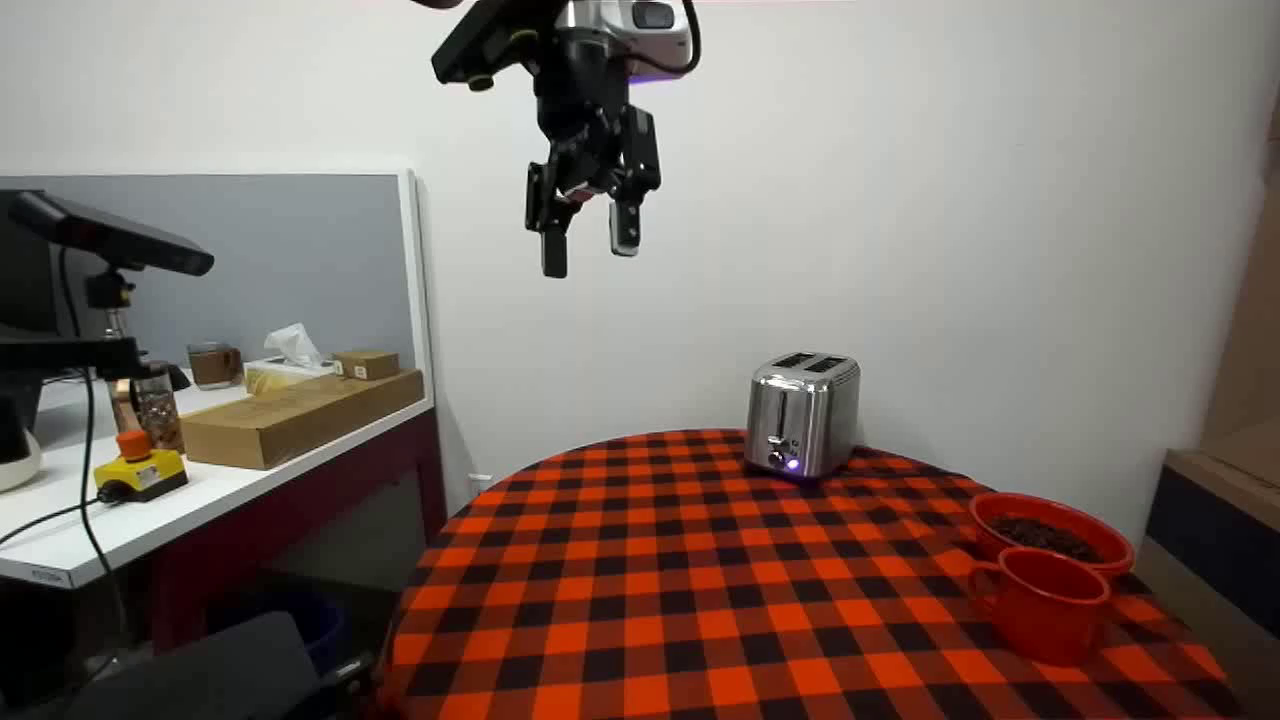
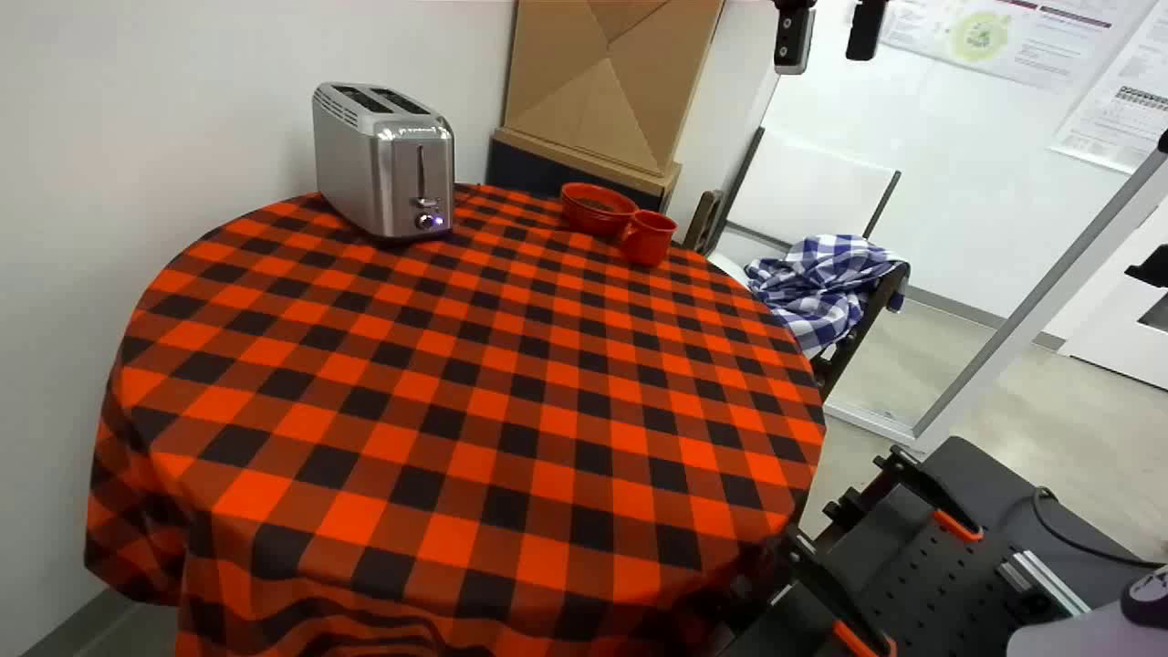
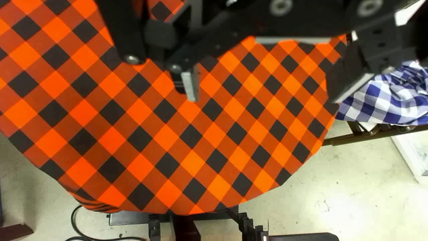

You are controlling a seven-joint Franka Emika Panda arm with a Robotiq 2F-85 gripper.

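High over the table, my gripper (image 1: pixel 589 246) is open, its two dark fingers well apart and only air between them. In the wrist view the gripper spreads above bare checked cloth. A shiny steel toaster (image 1: pixel 803 416), with two slots on top and a lit purple knob, stands upright at the back of the table, below and to the right of the gripper in exterior view 1. A red mug (image 1: pixel 1047 606) stands near a red bowl (image 1: pixel 1052 528) that holds dark brown bits. In exterior view 2 the mug (image 2: pixel 647 237) is beside the bowl (image 2: pixel 597 209).
The round table wears a red-and-black checked cloth (image 2: pixel 482 405), clear across its middle and front. White wall backs the toaster. A chair with a blue-and-white cloth (image 2: pixel 827 286) stands beside the table. A side desk carries a cardboard box (image 1: pixel 300 418) and an emergency-stop button (image 1: pixel 139 466).
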